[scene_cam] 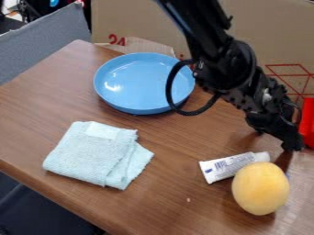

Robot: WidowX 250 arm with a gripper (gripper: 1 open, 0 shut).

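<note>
The black arm reaches in from the top, and its gripper (287, 134) is low over the table (86, 92) at the right, beside a red object (307, 123) partly cut off by the frame edge. The view of the fingertips is dark and small; they appear apart from the white tube (227, 164), which lies just below and left. A yellow round fruit (260, 188) sits in front of the tube.
A blue plate (138, 84) is at the back left. A folded pale cloth (92, 151) lies at the front left. A cardboard box (135, 20) stands behind. The table's middle is clear.
</note>
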